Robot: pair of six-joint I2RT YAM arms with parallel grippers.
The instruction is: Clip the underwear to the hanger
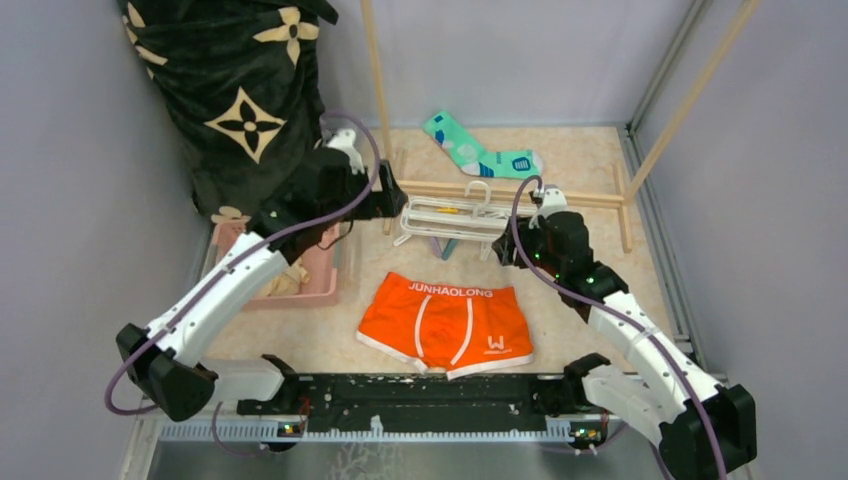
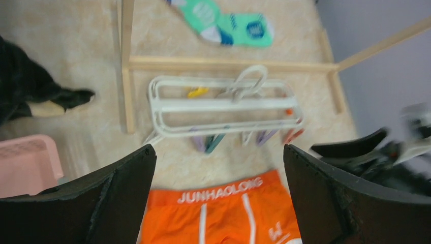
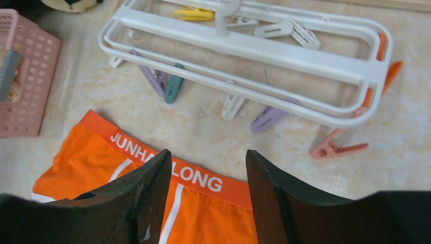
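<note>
Orange underwear (image 1: 445, 325) with a JUNHAOLONG waistband lies flat at the front of the table. Behind it rests the white clip hanger (image 1: 462, 218), its hook pointing up and back. Several coloured clips show around its lower rail, among them a teal clip (image 3: 174, 83), a purple clip (image 3: 273, 117) and a pink clip (image 3: 338, 145). My left gripper (image 1: 397, 192) is above the table at the hanger's left, its fingers wide apart and empty. My right gripper hovers over the waistband by the hanger's right end, fingers (image 3: 152, 195) apart with nothing held.
A pink basket (image 1: 325, 295) with beige cloth stands at the left, beside a dark patterned blanket (image 1: 250, 125). A wooden frame (image 1: 580, 199) runs behind the hanger, and a green sock (image 1: 465, 150) lies beyond it. Bare table lies right of the underwear.
</note>
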